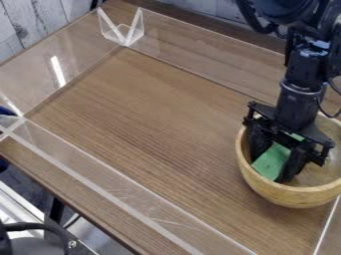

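At the right side a round wooden bowl sits on the table. My gripper is down inside it, shut on a green object, whose lower part shows beneath the black fingers. The rest of the object is hidden by the gripper.
The wooden tabletop is clear at the middle and left. Clear plastic edging runs along its borders, with a clear bracket at the back left. Black hardware lies beyond the front-left edge.
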